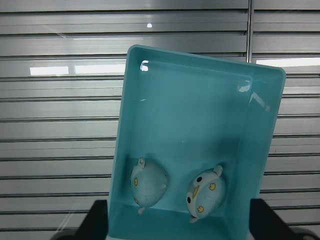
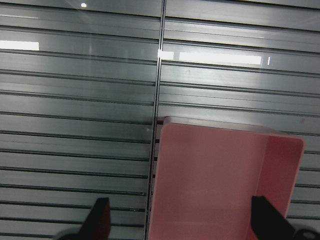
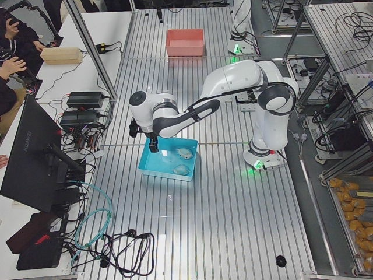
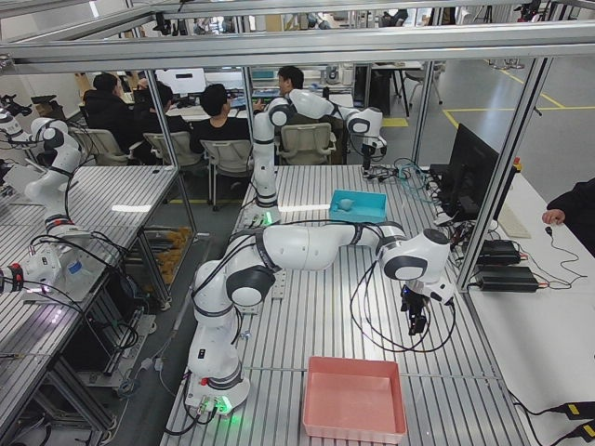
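A teal bin (image 1: 200,85) holds two pale blue plush toys, one on the left (image 1: 149,184) and one with a face showing (image 1: 206,194). My left gripper is over this bin, its two dark fingers wide apart at the lower edge of the left wrist view, with nothing between them but the bin and toys below. A pink bin (image 2: 210,170) lies empty under my right gripper, whose fingers also stand wide apart. In the camera right view the right gripper hangs above and behind the pink bin.
A monitor (image 3: 29,151), power units (image 3: 84,99) and coiled cables (image 3: 125,251) line the left edge. People sit at neighbouring desks. The slatted metal table (image 3: 215,216) is mostly clear around the bins.
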